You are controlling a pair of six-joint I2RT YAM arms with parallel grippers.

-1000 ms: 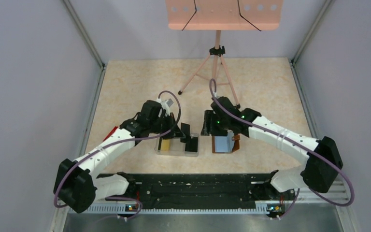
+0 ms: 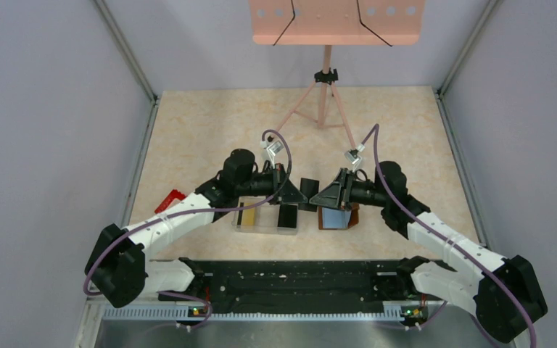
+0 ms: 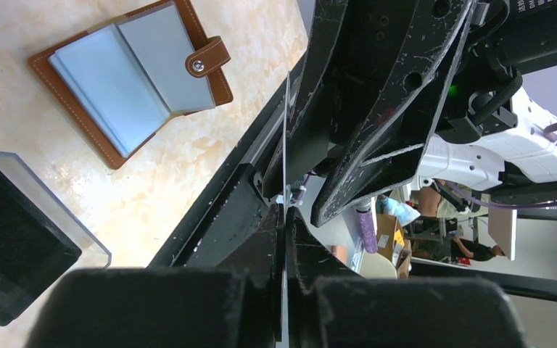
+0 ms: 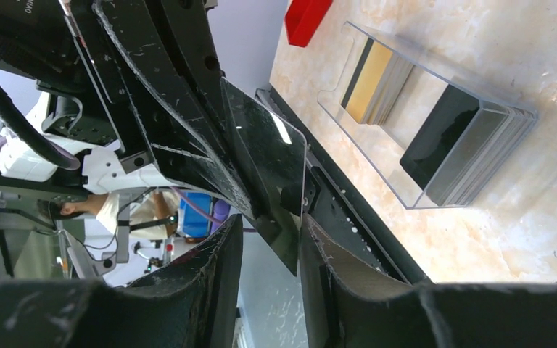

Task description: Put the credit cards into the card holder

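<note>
A black card (image 2: 309, 190) stands between the two grippers, its left side held in my left gripper (image 2: 302, 197), which is shut on it. In the left wrist view the card (image 3: 285, 145) appears edge-on as a thin line. My right gripper is part open at the card's other side, with the card (image 4: 268, 156) reaching toward the gap between its fingers; contact is hard to judge. The brown card holder (image 3: 109, 148) lies open on the table with clear sleeves showing. The clear box (image 4: 377, 163) holds black cards (image 4: 442, 134) and a yellow-topped stack (image 4: 370, 80).
The red object (image 2: 169, 200) lies left on the table. A pink stand (image 2: 324, 101) rises at the back. The table's front edge is close to the box and holder. Both arms are close together over the middle.
Over the last second my left gripper has carried the card rightward, away from above the box. The right gripper has turned to face it.
</note>
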